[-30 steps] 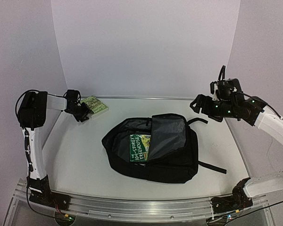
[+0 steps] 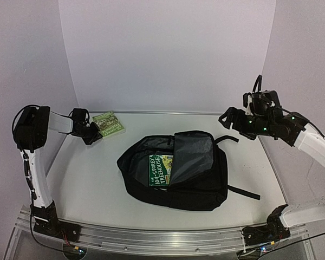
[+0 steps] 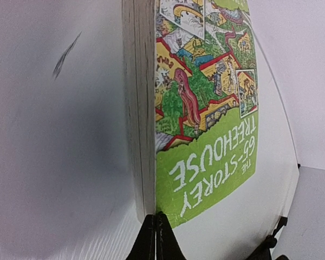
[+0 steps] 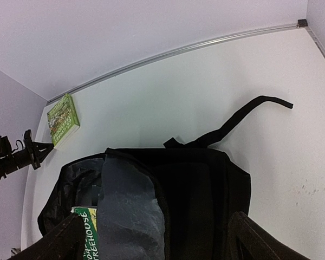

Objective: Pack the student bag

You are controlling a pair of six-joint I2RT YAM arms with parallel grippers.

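A thick green book (image 3: 206, 135), titled "The 65-Storey Treehouse", lies flat on the table in the far left corner. At its near corner is my left gripper, its fingers together and nothing visible between them; whether the tips touch the book cannot be told. The black backpack (image 2: 206, 187) rests open in the middle of the table. Inside it is another book (image 2: 160, 170), dark green, "The 104-Storey Treehouse", partly covered by the grey flap. High above the right side, my right gripper stands open and empty, its fingers wide apart.
One backpack strap (image 4: 233, 122) stretches out behind the bag, and another strap (image 2: 244, 193) lies to its right. Table space is free left of the bag and behind it. Walls (image 2: 168, 54) close in the back and sides.
My left gripper has shifted a little left and toward the front, uncovering slightly more of the green book. The green 65-Storey book has turned and shifted slightly toward the front; the other book and the backpack look unchanged.
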